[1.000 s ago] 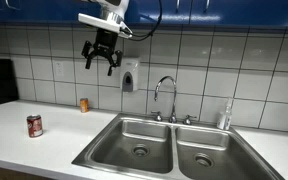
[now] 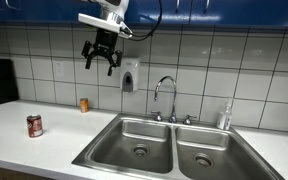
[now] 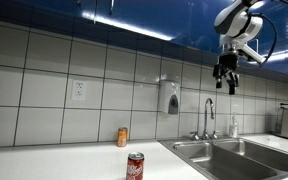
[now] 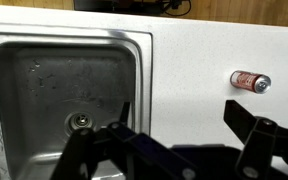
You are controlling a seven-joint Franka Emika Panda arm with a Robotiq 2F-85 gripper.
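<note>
High above the counter, my gripper point(image 2: 100, 66) points downward with its two fingers spread and nothing between them. The wrist view shows the same open gripper over the counter beside the sink. A dark red soda can point(image 2: 34, 126) stands upright on the left part of the counter, well below and apart from the gripper. Its printed side faces exterior view 2, where the red can point(image 3: 135, 167) is nearest the camera. Against the back wall stands a smaller orange can point(image 2: 84, 104), also seen as an orange can point(image 3: 122, 135) in exterior view 2.
A double-basin sink point(image 2: 170, 151) with a tall faucet point(image 2: 165, 95) fills the counter's right side. A soap dispenser point(image 2: 130, 75) hangs on the tiled wall, and a clear bottle point(image 2: 225, 115) stands behind the sink. Blue cabinets point(image 2: 224, 14) run overhead. Counter between cans and sink is clear.
</note>
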